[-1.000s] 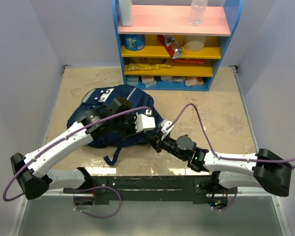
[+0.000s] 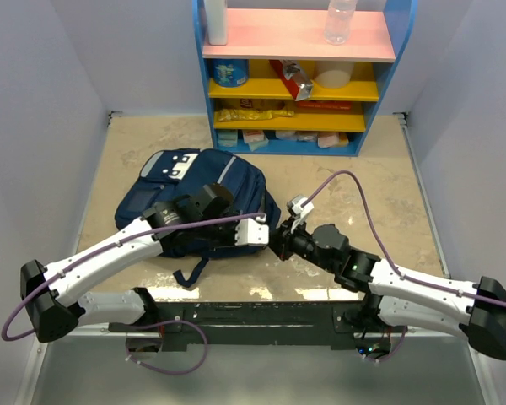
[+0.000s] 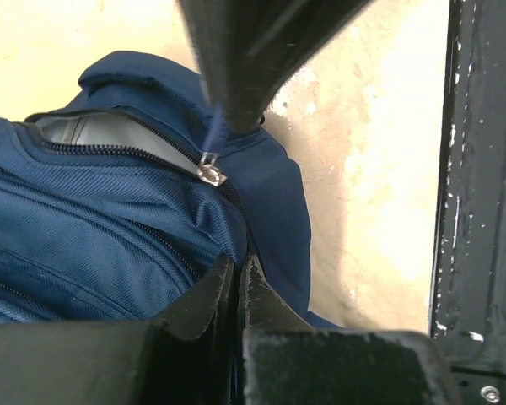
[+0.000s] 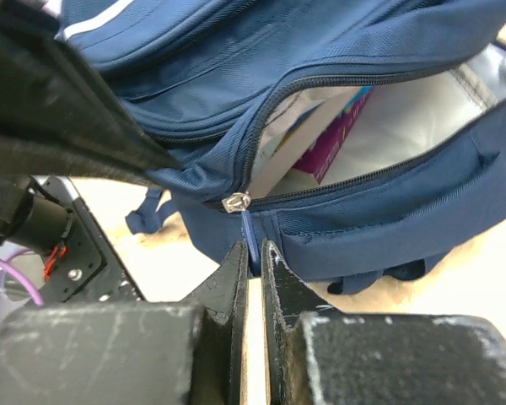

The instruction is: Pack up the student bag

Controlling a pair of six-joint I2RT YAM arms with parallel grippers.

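Observation:
The navy backpack (image 2: 164,173) lies on its side on the left of the bench, under my left arm. My left gripper is shut on its fabric beside the zipper. My right gripper is shut on the blue zipper pull (image 4: 249,232) at the silver slider. The pocket is partly unzipped, showing a pale lining (image 4: 422,118) and a purple item (image 4: 337,135) inside.
A shelf unit (image 2: 291,31) with bottles, packets and containers stands at the back. The bench surface (image 2: 379,194) is bare on the right. A dark metal edge runs along the front.
My left gripper has shifted a little toward the front in the top view, the right one slightly rightward with the zipper pull. The backpack has shifted slightly with them.

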